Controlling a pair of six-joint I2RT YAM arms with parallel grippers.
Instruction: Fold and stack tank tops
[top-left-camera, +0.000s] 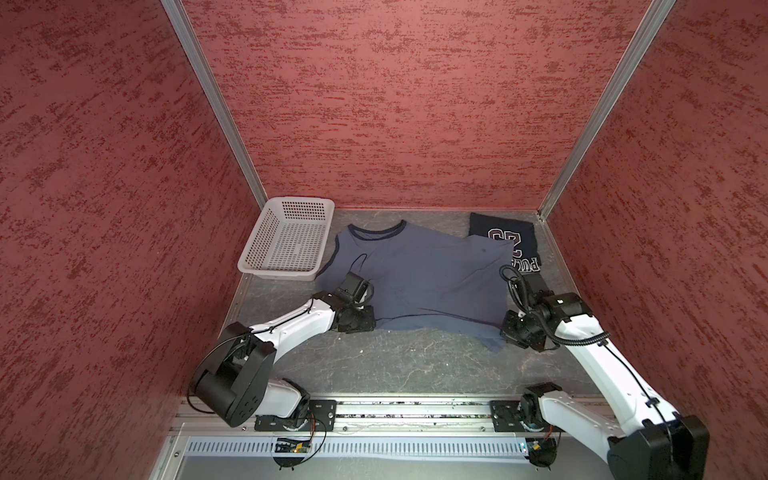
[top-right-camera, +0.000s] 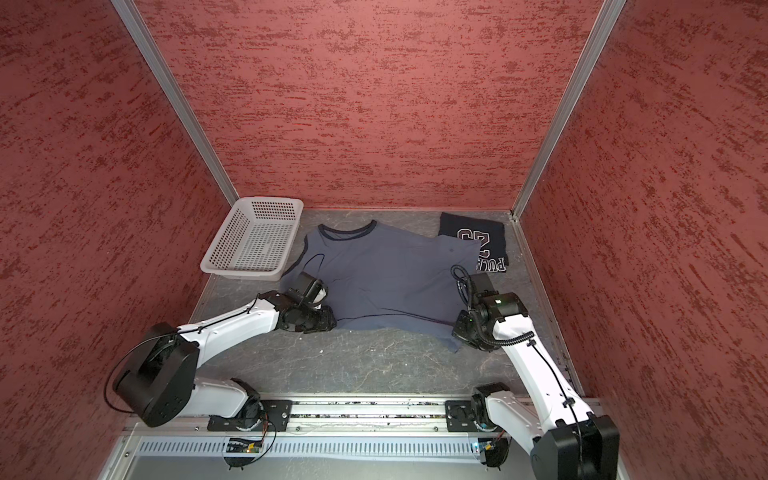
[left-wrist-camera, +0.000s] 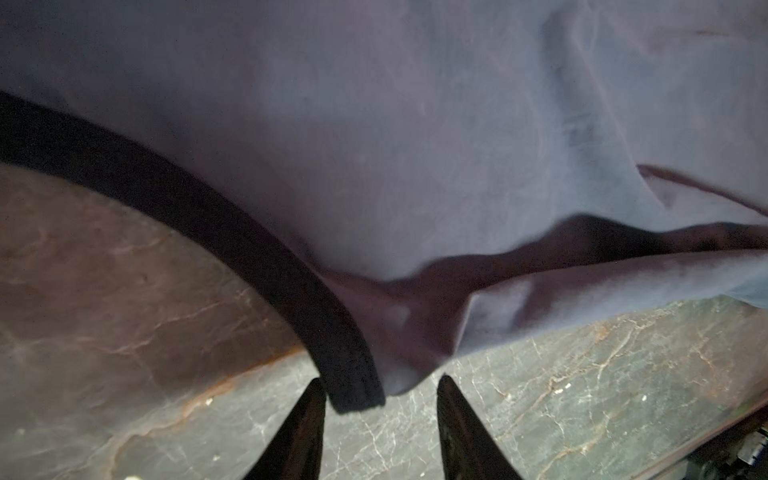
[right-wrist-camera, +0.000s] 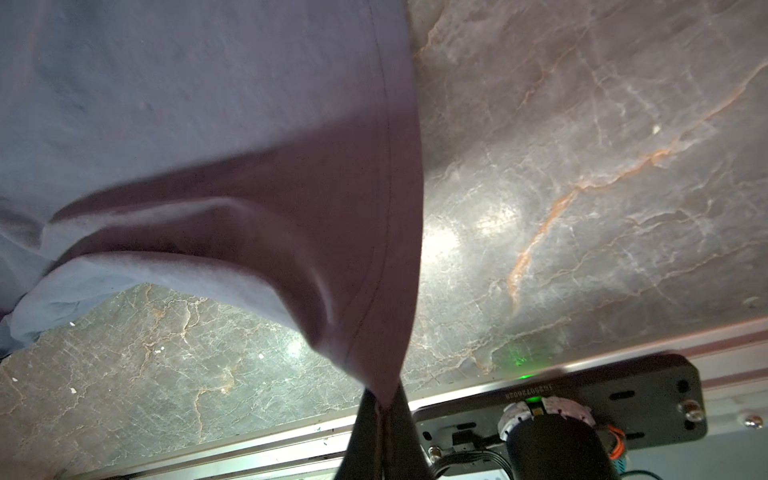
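A blue-grey tank top with dark trim lies spread sideways on the table, its neckline toward the upper left. At its front left, my left gripper stands part open, with a dark-trimmed corner of the fabric between its fingertips in view; the fingers do not press on it. My right gripper is shut on the hem corner at the front right, the cloth drawn to a point there. A dark folded top with white lettering lies at the back right, partly overlapped by the grey one.
An empty pale plastic basket stands at the back left, close to the tank top. Bare table runs along the front, up to the metal rail. Red walls enclose the sides and back.
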